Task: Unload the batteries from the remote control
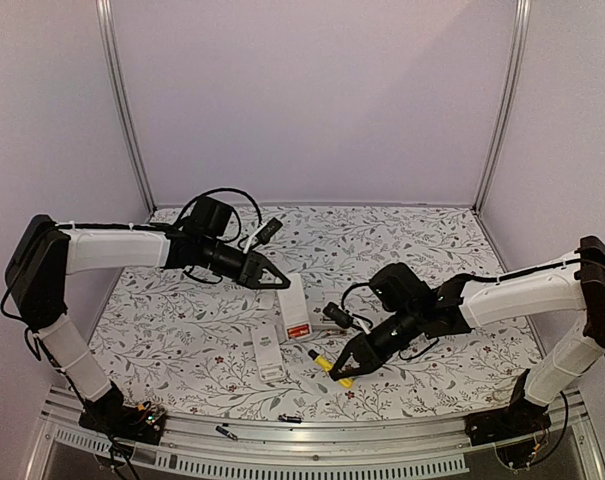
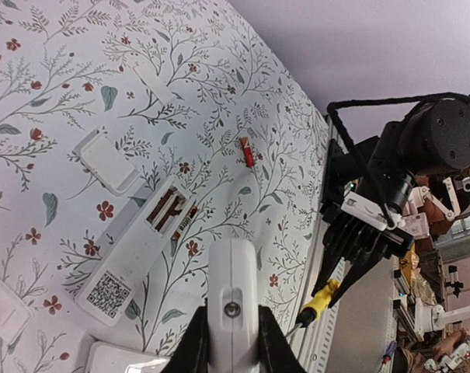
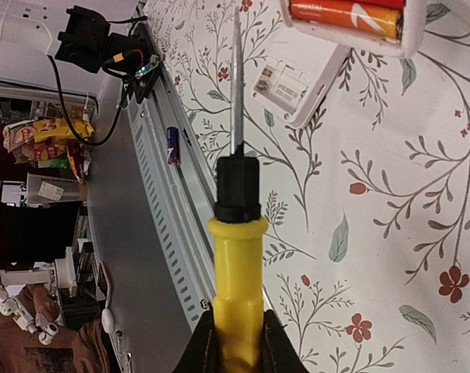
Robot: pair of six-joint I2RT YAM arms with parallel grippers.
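Observation:
My left gripper (image 1: 282,284) is shut on the upper end of a white remote control (image 1: 294,305), whose lower end hangs above the table. In the right wrist view an orange-red battery (image 3: 347,15) lies in that remote's open compartment. The yellow screwdriver (image 3: 239,272) is clamped by its handle in my right gripper, which is shut on it. Its thin metal shaft (image 3: 238,85) points away beside the remote, apart from the battery in that view. From the left wrist, only the remote's plain white side (image 2: 233,303) shows, hiding its compartment.
Another white remote (image 1: 268,352) lies left of the held one. A white piece with dark slots (image 2: 137,252) rests on the patterned table. Loose batteries (image 1: 290,419) (image 1: 226,433) lie near the front rail. The table's back half is clear.

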